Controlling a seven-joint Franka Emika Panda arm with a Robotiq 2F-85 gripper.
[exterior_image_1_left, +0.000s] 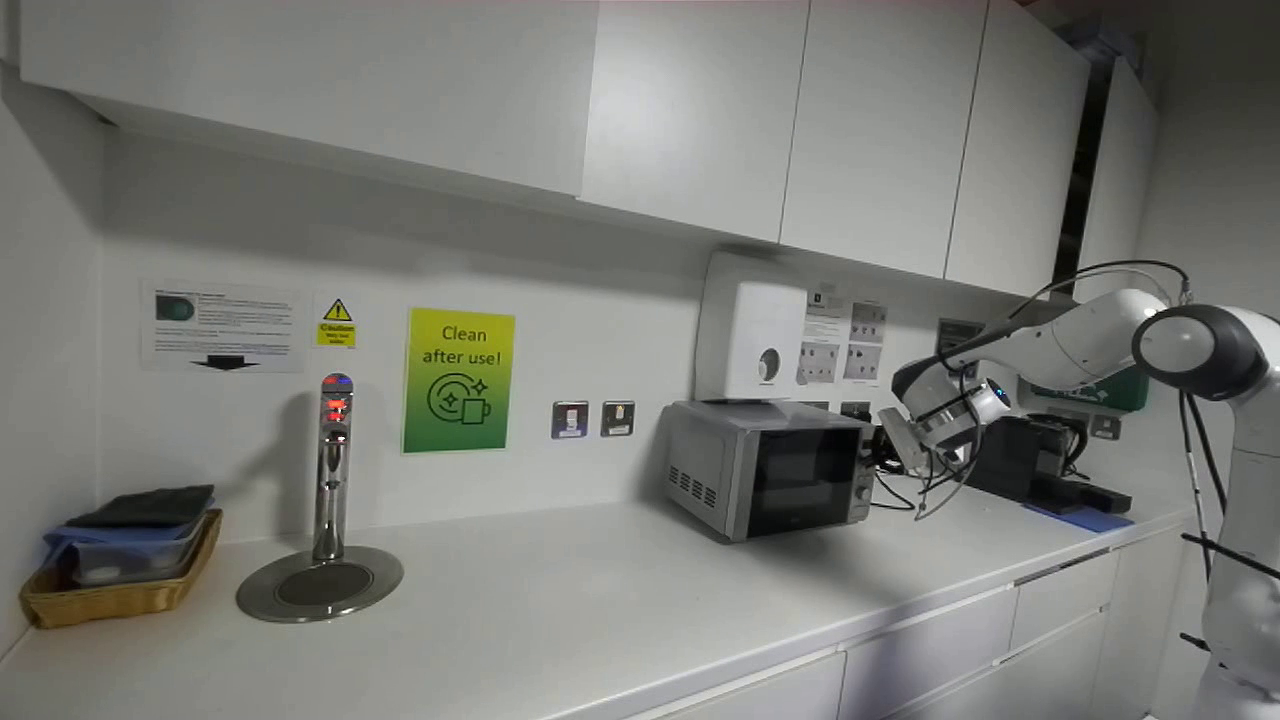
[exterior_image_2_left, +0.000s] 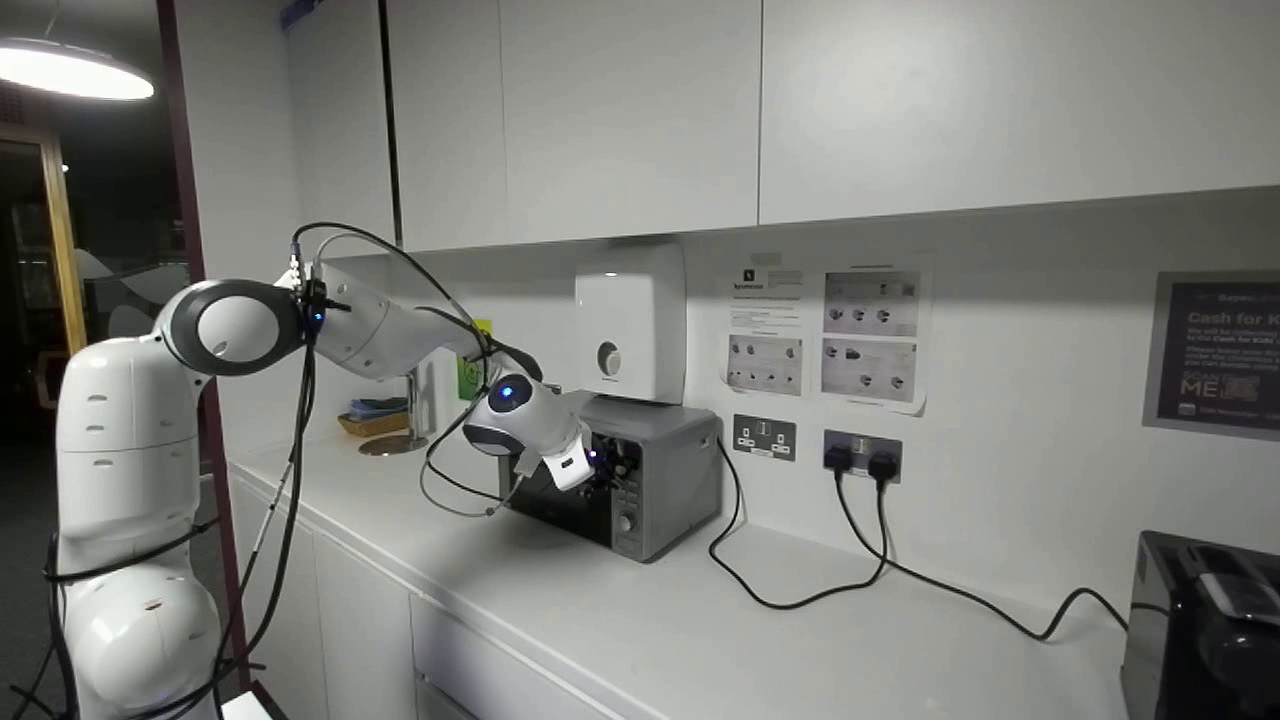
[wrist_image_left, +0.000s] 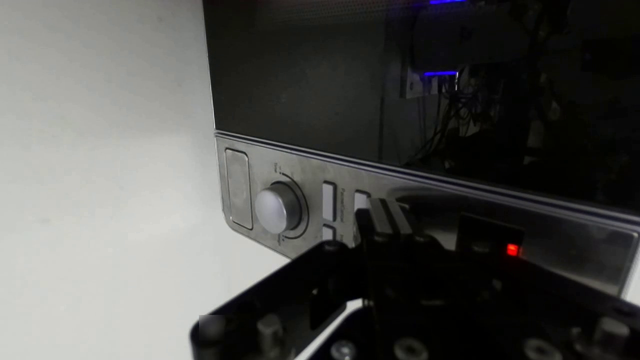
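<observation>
On the counter stands a grey microwave (exterior_image_1_left: 717, 468) with a dark glass door (wrist_image_left: 300, 84), which is closed. Its silver control panel fills the lower part of the wrist view, with a round knob (wrist_image_left: 277, 208), pale buttons (wrist_image_left: 328, 201) and a small display (wrist_image_left: 489, 239) showing a red light. My gripper is shut, its fingertips together and nothing visible between them. The fingertips overlap the button area of the panel; whether they touch a button cannot be made out. In the second exterior view the gripper's tips are dark and hard to separate from the panel.
A paper towel dispenser (exterior_image_2_left: 630, 318) hangs just above the microwave. Its right side has a black cable (exterior_image_2_left: 768, 600) lying on the counter. A dark machine (exterior_image_2_left: 1200, 648) stands farther right. The counter (exterior_image_1_left: 516, 612) left of the microwave is clear up to the tap (exterior_image_1_left: 330, 480).
</observation>
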